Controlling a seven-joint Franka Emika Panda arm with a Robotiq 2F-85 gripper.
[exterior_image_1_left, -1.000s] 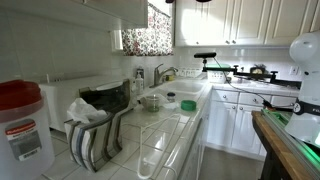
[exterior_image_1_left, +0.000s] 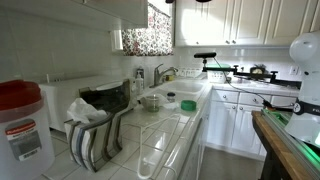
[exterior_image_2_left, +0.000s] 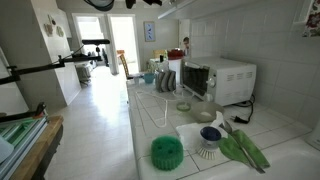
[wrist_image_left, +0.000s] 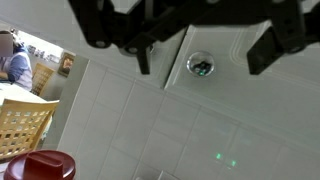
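In the wrist view my gripper is open, its dark fingers (wrist_image_left: 138, 56) wide apart. A round, shiny knob (wrist_image_left: 201, 64) on a white cupboard door (wrist_image_left: 235, 90) shows between the fingers in this view. How far they are from the knob, I cannot tell. Only small dark parts of the arm show at the top edges of the exterior views, so the gripper's pose is hidden there.
A red-lidded container (exterior_image_1_left: 24, 130), a striped rack (exterior_image_1_left: 95, 138), a toaster oven (exterior_image_2_left: 216, 82), a green cup (exterior_image_2_left: 167, 152), a brush (exterior_image_2_left: 210, 139) and a green cloth (exterior_image_2_left: 243, 148) stand or lie on the counter. Upper cupboards (exterior_image_1_left: 100, 12) overhang it.
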